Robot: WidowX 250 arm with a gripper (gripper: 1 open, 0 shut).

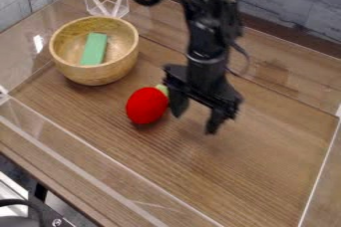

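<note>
My gripper (194, 113) is in the middle of the camera view, over the wooden table (253, 181), pointing down. Its fingers are motion-blurred, so their state is unclear. Just left of it lies a red round object (147, 106) with a small green part at its upper right, like a stalk or leaf.
A yellow bowl (126, 50) at the upper left holds a green block (94, 47). The front and right of the table are clear. Dark cabling is at the lower left corner.
</note>
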